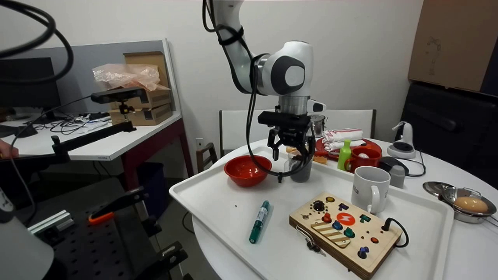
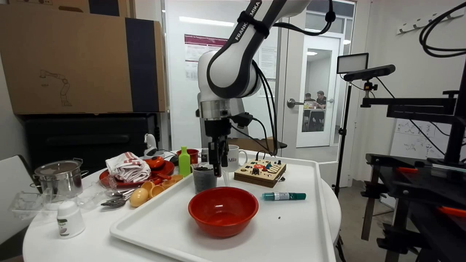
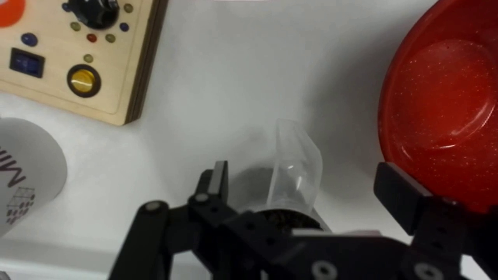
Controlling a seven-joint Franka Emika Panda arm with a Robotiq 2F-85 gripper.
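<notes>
My gripper (image 1: 290,154) points down over the far side of the white tray, open and with nothing held. Under it stands a grey cup (image 2: 204,179) with dark contents. In the wrist view a clear plastic piece (image 3: 297,170) rises at the cup's rim, between the two spread fingers; the gripper's body hides much of the cup. A red bowl (image 1: 248,170) is beside the cup, and in the wrist view one finger (image 3: 397,196) overlaps the bowl's edge. Whether that finger touches the bowl I cannot tell.
On the tray (image 2: 279,242) are also a wooden button box (image 1: 348,228), a white mug (image 1: 371,186) and a green marker (image 1: 259,221). Beyond its edge stand a green bottle (image 2: 184,161), a red plate with a towel (image 2: 129,163) and a pot (image 2: 59,177).
</notes>
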